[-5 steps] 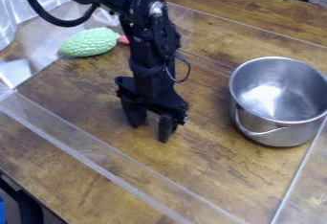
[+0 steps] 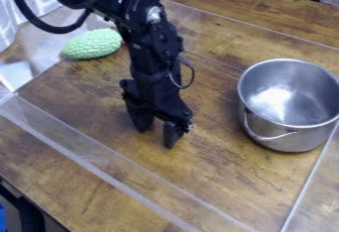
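My black gripper (image 2: 154,129) is low over the wooden table (image 2: 133,181), in the middle of the view, its fingertips at or near the surface. It is open, with nothing between the dark fingers. To its right stands a steel pot (image 2: 287,102) with a side handle. Behind the arm at upper left lies a pale green corn-like object (image 2: 93,44).
Clear plastic edging runs along the table's left, front and right sides. A white object (image 2: 14,73) sits at the far left edge. The wood in front of the gripper and at the back right is clear.
The arm and gripper have shifted very slightly; the pot and green object stay where they were.
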